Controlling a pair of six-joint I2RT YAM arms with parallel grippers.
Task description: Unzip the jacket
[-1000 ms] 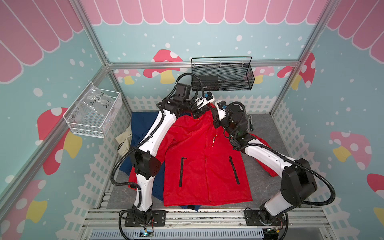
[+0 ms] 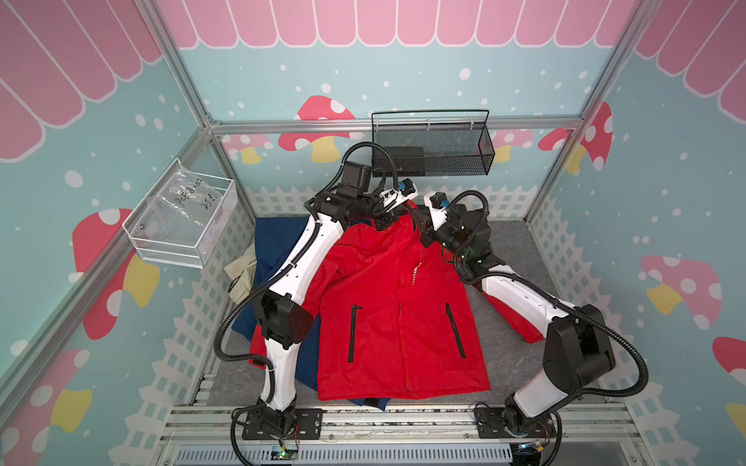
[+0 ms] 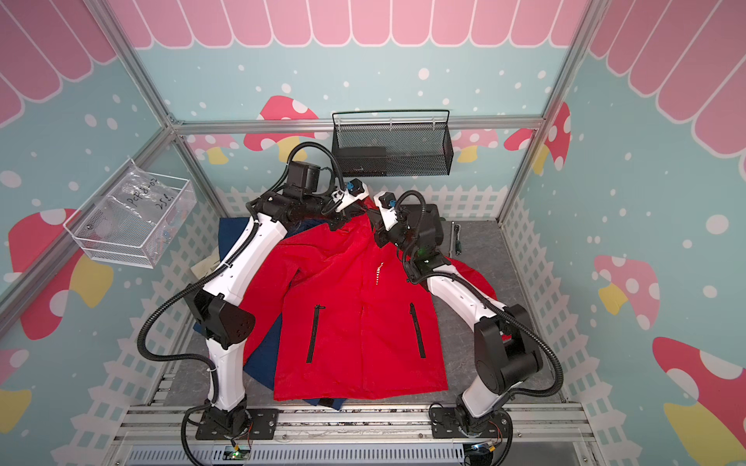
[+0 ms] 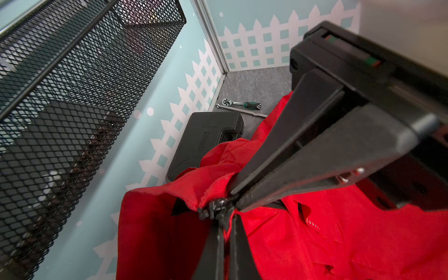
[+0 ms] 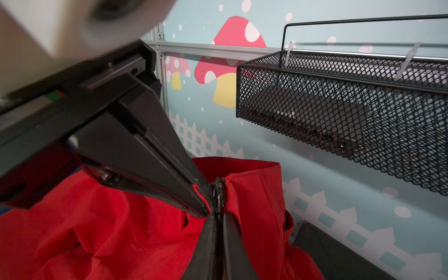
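The red jacket (image 2: 365,349) lies front up across the table, its collar raised at the back. My left gripper and my right gripper meet at the top of the front zipper. In the left wrist view a black zipper piece (image 4: 217,207) sits at both sets of fingertips, with red collar fabric pinched around it. Both grippers are closed; whether each holds the slider or only the thin fabric edge is hard to tell.
A black mesh basket (image 2: 431,167) hangs on the back wall above the grippers. A white basket (image 2: 155,252) hangs at left. A black case (image 4: 203,133) and ratchet (image 4: 247,105) lie behind the jacket. Blue cloth (image 2: 272,233) lies underneath at left.
My right gripper and arm have moved slightly right and up in the top left view. The left arm looks unchanged.
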